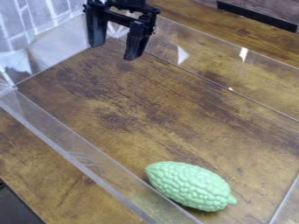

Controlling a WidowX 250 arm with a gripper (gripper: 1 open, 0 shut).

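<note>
A black two-fingered gripper (115, 39) hangs at the top, over the back left of a clear-walled enclosure, standing open with nothing visible between its fingers. Far below it, a pale green bumpy bitter melon (191, 185) lies on the wooden floor (146, 109) near the front right, apart from the gripper.
Clear walls (82, 162) surround the wooden area, with bare wood beyond on the left and at the back. A whitish translucent sheet (30, 35) stands at the top left. The middle of the enclosure is clear.
</note>
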